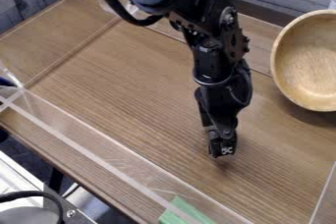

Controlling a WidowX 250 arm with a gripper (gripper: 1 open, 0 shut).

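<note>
The black robot arm reaches down from the top centre over the wooden board, with its gripper (219, 140) low over the bare wood in the middle right. The gripper appears open, though its fingers are dark and small. No object is visible between them.
A wooden bowl (308, 56) stands at the upper right. A clear plastic edge runs along the left and front of the board (105, 90). A green patch (184, 211) lies at the front. Black cables and metal parts show at the lower left. The board's middle is clear.
</note>
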